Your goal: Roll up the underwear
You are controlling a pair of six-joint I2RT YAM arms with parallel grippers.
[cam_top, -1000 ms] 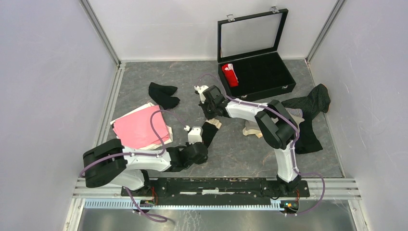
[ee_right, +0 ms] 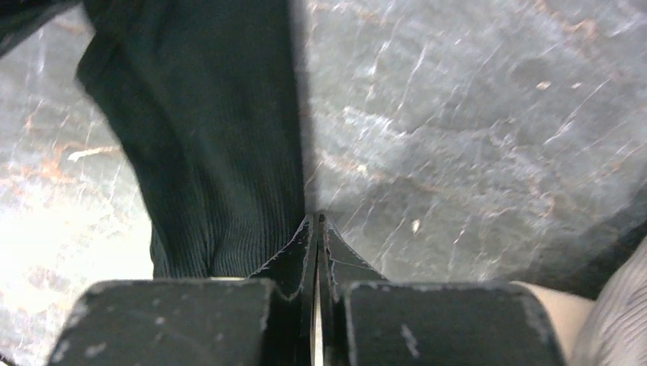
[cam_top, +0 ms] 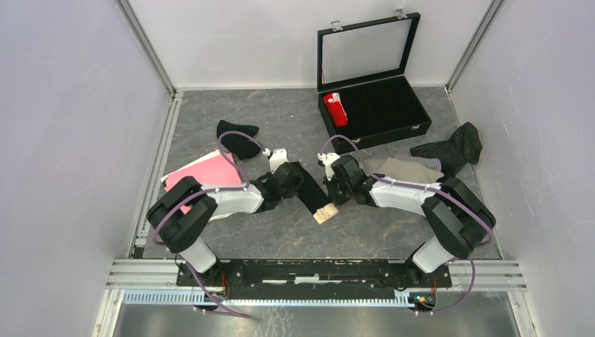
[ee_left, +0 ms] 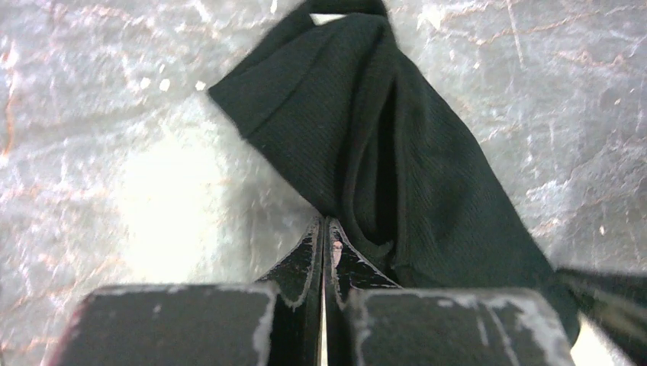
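The black underwear (cam_top: 313,193) lies slantwise on the table between my two arms, with its beige waistband (cam_top: 326,213) toward the front edge. In the left wrist view, my left gripper is shut at the near edge of the cloth, where its folds run together at the fingertips; the far end lies bent over. My right gripper is shut at the cloth's right edge close to the waistband, the edge running into its fingertips. How much fabric sits between either pair of fingers is hidden.
An open black box (cam_top: 382,112) with a rolled red garment (cam_top: 335,110) stands at the back right. A black garment (cam_top: 238,139) and a pink-topped stack (cam_top: 214,172) are on the left. Several other clothes (cam_top: 449,151) lie at right. The front middle is bare.
The underwear has turned clockwise, its waistband swinging from the back round to the front right. My left gripper has moved back and my right gripper to the right and forward, the cloth turning with them.
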